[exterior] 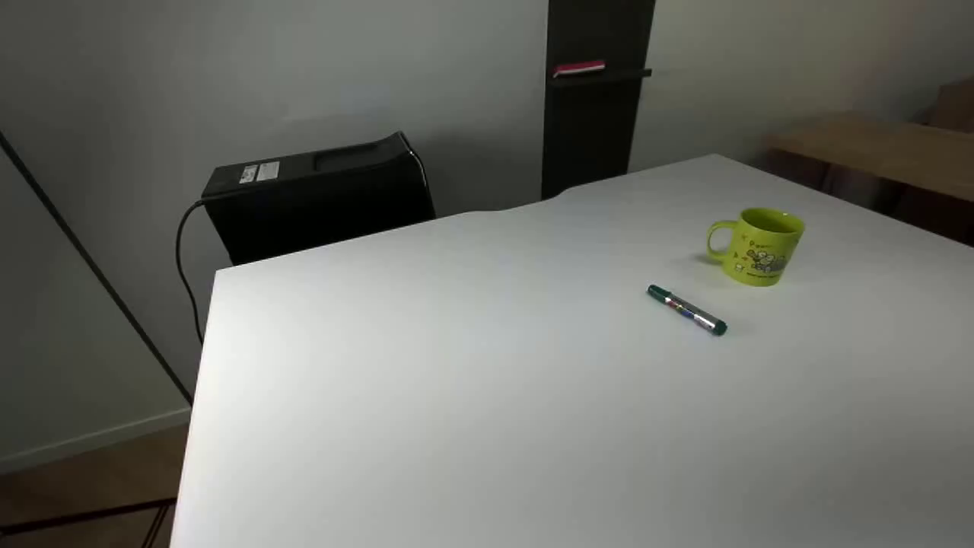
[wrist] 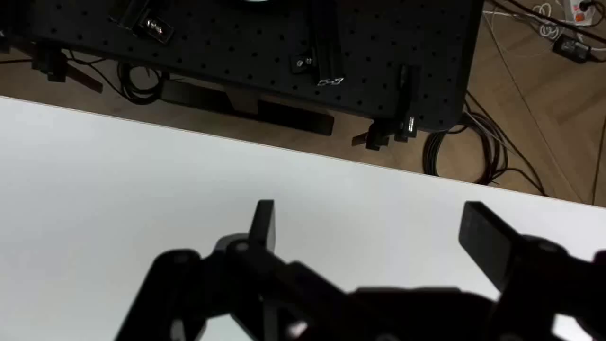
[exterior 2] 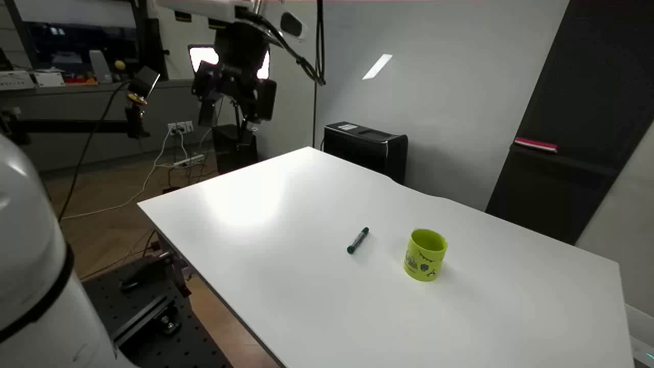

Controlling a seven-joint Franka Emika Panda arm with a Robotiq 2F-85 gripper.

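Observation:
A green-capped marker (exterior: 686, 310) lies on the white table, its printed barrel pointing past a lime-green mug (exterior: 763, 247). The mug stands upright with its handle on the left in exterior view 1. In exterior view 2 the marker (exterior 2: 358, 240) is left of the mug (exterior 2: 425, 255), with bare table between them. High above the far left part of the table hangs my gripper (exterior 2: 236, 116), well away from both objects. From the wrist its fingers (wrist: 262, 225) show spread wide, with only table surface beneath. Neither marker nor mug appears in the wrist view.
Most of the white table (exterior 2: 294, 294) is bare. A black box-like unit (exterior 2: 366, 150) stands behind its far edge. In the wrist view, a black perforated platform (wrist: 238, 57) lies beyond the table edge, with a gap and coiled cables (wrist: 488, 148) near it.

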